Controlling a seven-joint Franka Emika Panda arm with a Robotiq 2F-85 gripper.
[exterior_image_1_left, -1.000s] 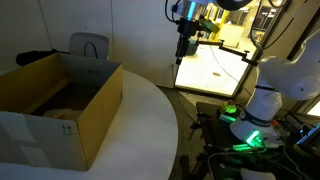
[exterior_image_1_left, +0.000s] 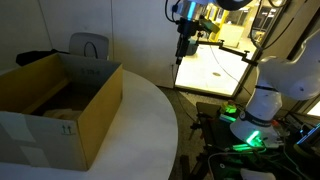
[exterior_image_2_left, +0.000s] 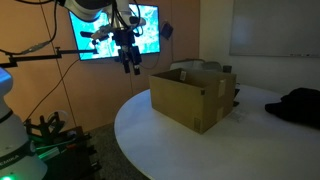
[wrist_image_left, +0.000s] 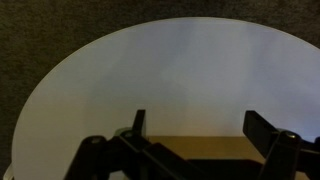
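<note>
A large open cardboard box (exterior_image_1_left: 95, 112) stands on the white table (exterior_image_1_left: 140, 130); its top has no flaps standing up and something brown lies inside, too dim to make out. In exterior view 2 the same box (exterior_image_2_left: 210, 103) sits toward the back of the table. High above the table's edge, well clear of the box, hangs my gripper (exterior_image_1_left: 181, 60). From the wrist, the gripper has its two dark fingers wide apart, with nothing between them. Below them show the white tabletop and a tan strip of the box (wrist_image_left: 220, 150) at the bottom edge.
A dark cloth-like heap (exterior_image_2_left: 296, 105) lies on the table to the right of the box in exterior view 2. A grey chair (exterior_image_1_left: 89, 45) stands behind the table. The tabletop's near part is bare, with dark floor past its rounded edge.
</note>
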